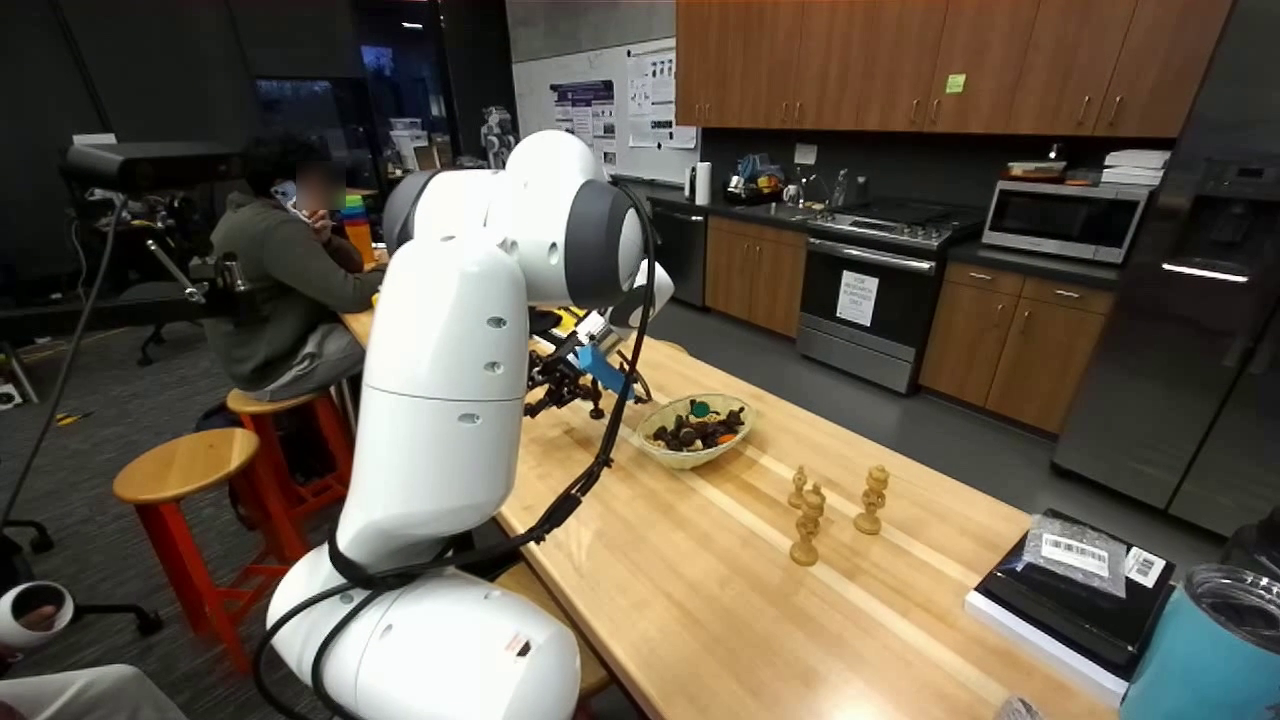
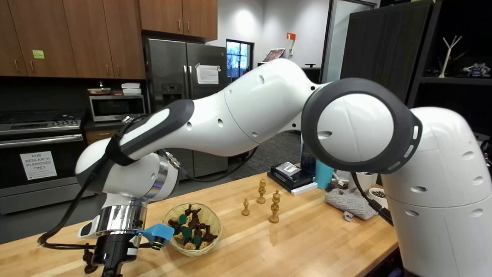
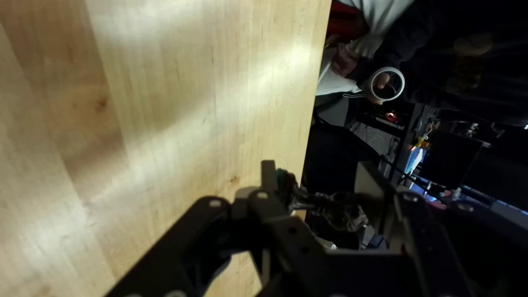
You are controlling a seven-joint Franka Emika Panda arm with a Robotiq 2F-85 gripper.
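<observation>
My gripper is shut on a dark chess piece (image 3: 334,205), which lies crosswise between the two fingers in the wrist view; a bit of green shows at its end by the left finger. Beyond the basket in exterior view 1, the black gripper (image 1: 549,386) hangs over the table's far part; the held piece is hard to make out there. Another dark chess piece (image 2: 89,261) stands on the table beside it. A woven basket (image 2: 213,221) holds several dark and light pieces. Three light wooden pieces stand apart on the table: a small one (image 2: 245,207) and two taller ones (image 2: 275,207).
Black and white boxes (image 1: 1080,588) and a blue tumbler (image 1: 1212,648) stand at one end of the table. A grey cloth (image 2: 350,202) lies near the arm's base. Bare wood (image 3: 163,99) and the table edge show below the gripper.
</observation>
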